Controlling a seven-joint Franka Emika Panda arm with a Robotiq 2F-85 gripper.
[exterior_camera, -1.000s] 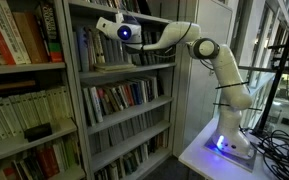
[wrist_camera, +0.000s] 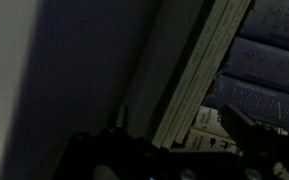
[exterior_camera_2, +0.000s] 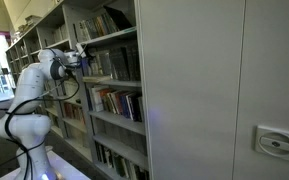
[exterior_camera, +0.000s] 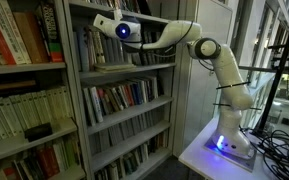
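Observation:
My gripper is open in the wrist view, with its dark fingers low in the picture and nothing held between them. Ahead of it are books: pale narrow spines (wrist_camera: pixel 201 75) near the middle and thick dark blue volumes (wrist_camera: pixel 269 62) to the right. The wrist view is dim, so the gap to the books is hard to judge. In exterior view 1 the arm (exterior_camera: pixel 174 38) reaches left to the upper part of the bookcase. Its gripper end (exterior_camera: pixel 101 24) is by the upright panel there, its fingers too small to make out.
A dark plain surface (wrist_camera: pixel 79 70), seemingly a shelf panel, fills the wrist view's left side. Lower shelves hold more books (exterior_camera: pixel 124 98). A white table (exterior_camera: pixel 206 160) carries the arm's base. Cables (exterior_camera: pixel 281 150) lie at the right.
The wrist end of the arm has shifted only slightly near the upper shelf. The books in exterior view 1 look unmoved.

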